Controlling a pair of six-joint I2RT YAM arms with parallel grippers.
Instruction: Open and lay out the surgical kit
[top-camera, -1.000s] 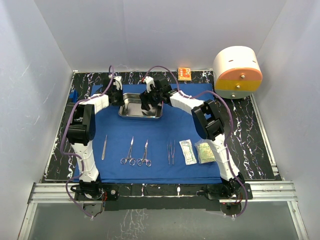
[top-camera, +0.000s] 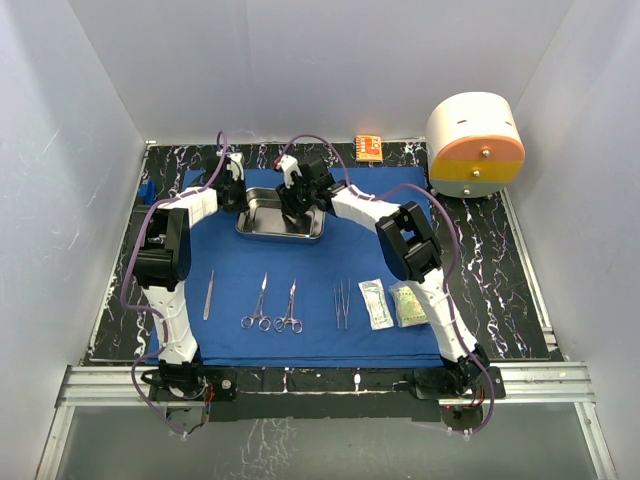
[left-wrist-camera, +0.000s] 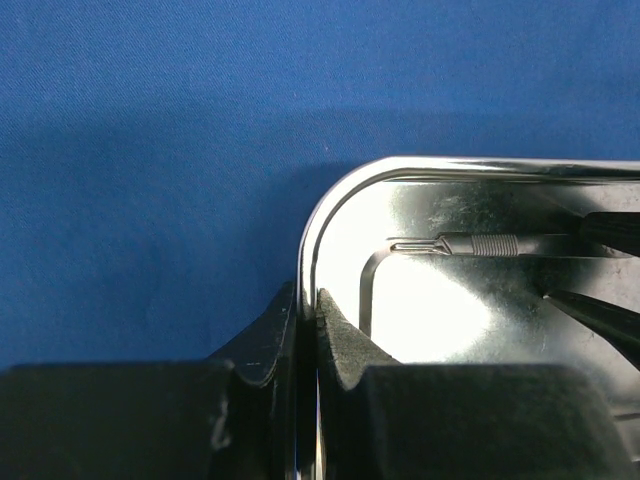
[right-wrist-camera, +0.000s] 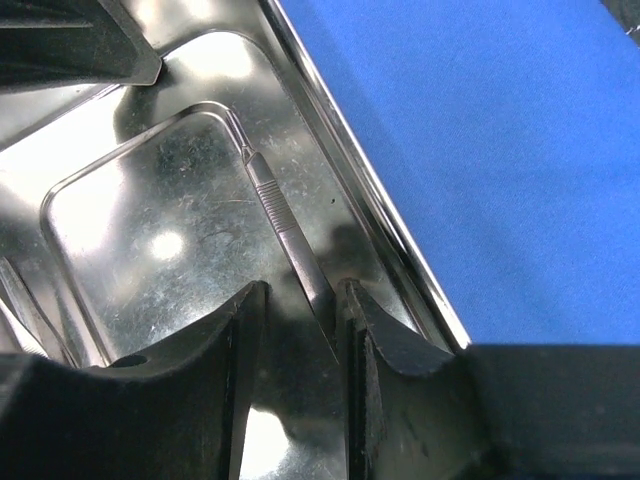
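Observation:
The steel tray (top-camera: 280, 236) sits at the back of the blue cloth (top-camera: 280, 265). My left gripper is shut on the tray's rim at its left end. My right gripper is inside the tray, its fingertips close around a slim ribbed steel handle (right-wrist-camera: 285, 225); whether they grip it is unclear. More steel instruments (right-wrist-camera: 30, 320) lie in the tray. On the cloth lie a scalpel handle (top-camera: 209, 295), two scissor-like instruments (top-camera: 264, 322) (top-camera: 289, 324), tweezers (top-camera: 341, 305), a white packet (top-camera: 376, 303) and a gauze packet (top-camera: 409, 306).
A rounded drawer box (top-camera: 475, 140) stands at the back right, an orange box (top-camera: 368, 147) at the back middle, a blue item (top-camera: 147, 190) at the far left. The cloth's middle, in front of the tray, is clear.
My right arm and gripper have shifted slightly within the tray area. My left gripper stays on the rim; the items on the cloth are unchanged.

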